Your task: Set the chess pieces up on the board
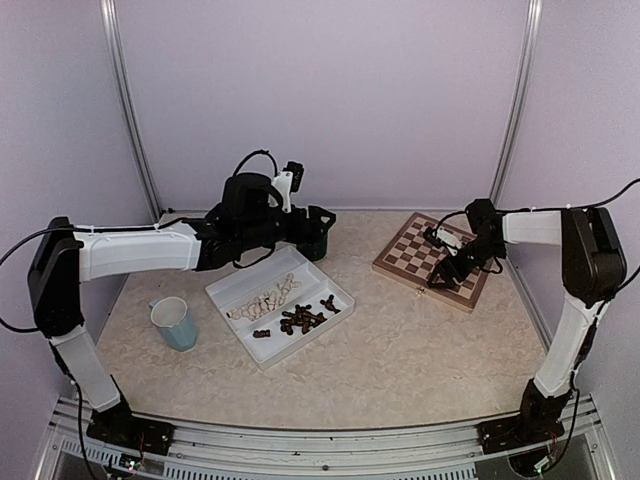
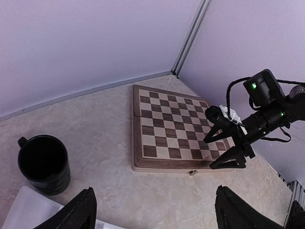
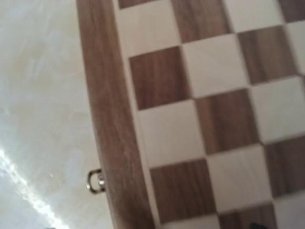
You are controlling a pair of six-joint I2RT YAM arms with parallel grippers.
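The wooden chessboard (image 1: 415, 254) lies at the right, and no pieces show on it in the left wrist view. Over its right part, my right gripper has its fingers spread with nothing visible between them. The right wrist view looks down on bare squares (image 3: 169, 133) and the board's edge. White pieces (image 1: 265, 300) and dark pieces (image 1: 305, 318) lie in separate compartments of the white tray (image 1: 220, 293). Above the tray's far end, my left gripper (image 1: 322, 230) hangs open and empty, its two fingers (image 2: 80, 210) wide apart.
A dark mug (image 2: 45, 164) stands behind the tray, partly covered by the left gripper in the top view. The light blue cup (image 1: 174, 325) is left of the tray. A small metal clasp (image 3: 96, 182) sticks out from the board's edge. The front table is clear.
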